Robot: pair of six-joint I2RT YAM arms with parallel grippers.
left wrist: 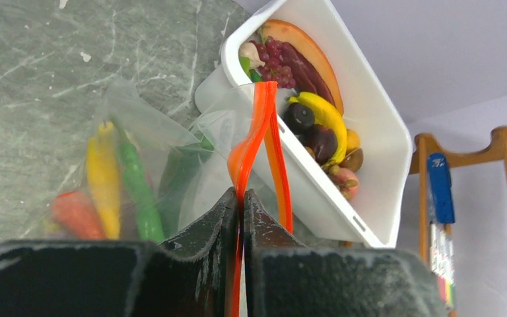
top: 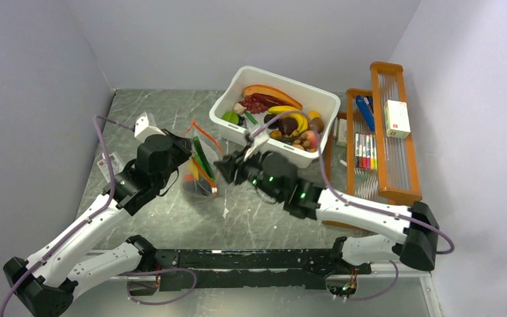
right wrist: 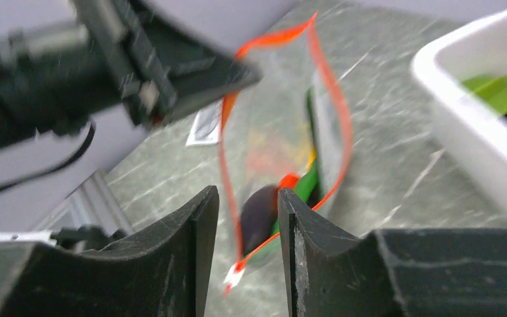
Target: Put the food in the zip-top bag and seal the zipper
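A clear zip bag (top: pixel 200 165) with an orange zipper stands on the grey table, holding yellow, green, red and dark play food. In the left wrist view my left gripper is shut on the orange zipper edge (left wrist: pixel 256 119) at the bag's top, with the food (left wrist: pixel 105 178) below. My right gripper (top: pixel 229 165) is beside the bag's right side, blurred from above; in the right wrist view its fingers (right wrist: pixel 195 238) stand apart, with the bag's open mouth beyond them.
A white bin (top: pixel 274 153) of fruit and vegetables stands behind at the right. A wooden rack (top: pixel 396 185) with markers and boxes is at the far right. The table's front and left are mostly clear.
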